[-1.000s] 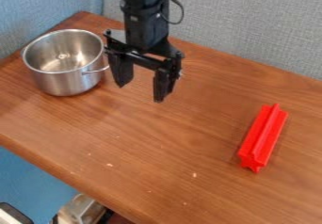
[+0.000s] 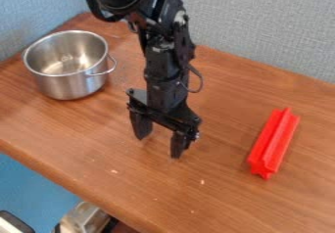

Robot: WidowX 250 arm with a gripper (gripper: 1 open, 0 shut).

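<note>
My black gripper (image 2: 163,132) is low over the middle of the wooden table, its two fingers apart with nothing visible between them. A steel pot (image 2: 67,77) with a wire handle stands at the back left, left of the arm. A red bar-shaped object (image 2: 272,143) lies on the table to the right of the gripper.
The table (image 2: 118,173) is clear in front of the gripper and between it and the red object. Grey and blue walls border the back and left. A metal fixture shows beyond the table's lower left edge.
My gripper has moved down and toward the front of the table, away from the upper area near the pot. The pot and red object have not moved.
</note>
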